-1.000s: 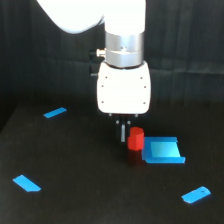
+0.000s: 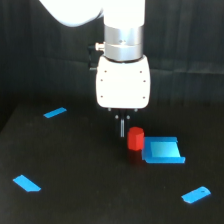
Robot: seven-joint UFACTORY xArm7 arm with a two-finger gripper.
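The white gripper (image 2: 122, 130) points down near the middle of the camera view, its thin dark fingers close together at the tips. Just to the right of the fingertips, a small red block (image 2: 136, 139) stands beside the left edge of a light-blue tray (image 2: 163, 158). Nothing shows between the fingers, though they are too small and dark for me to tell whether they touch. Whether a fingertip touches the block is also unclear.
Blue tape strips mark the black table at far left (image 2: 55, 112), near left (image 2: 26, 184) and near right (image 2: 196, 195). The left side and the front of the table are clear. A dark curtain hangs behind.
My gripper has shifted slightly upward in the view. The red block and the blue tray have stayed where they were.
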